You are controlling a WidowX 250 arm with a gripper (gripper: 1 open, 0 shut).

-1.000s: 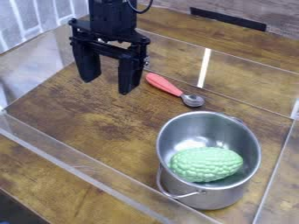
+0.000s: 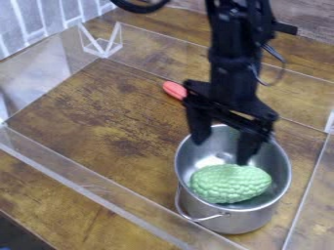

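My black gripper (image 2: 229, 133) is over the back part of a metal pot (image 2: 189, 210), its two fingers apart and low at the pot's opening. A green, bumpy corn-like object (image 2: 229, 183) lies inside the pot, just in front of the fingers. A red-handled utensil (image 2: 177, 90) lies on the wooden table behind the gripper, mostly hidden by it.
Clear plastic walls border the wooden work area (image 2: 98, 127). The left and middle of the table are bare. A clear plastic triangular piece (image 2: 102, 44) stands at the back left.
My gripper has swept right and down from above the left of the table to over the pot, now covering much of the red-handled utensil. The pot and green object look unmoved.
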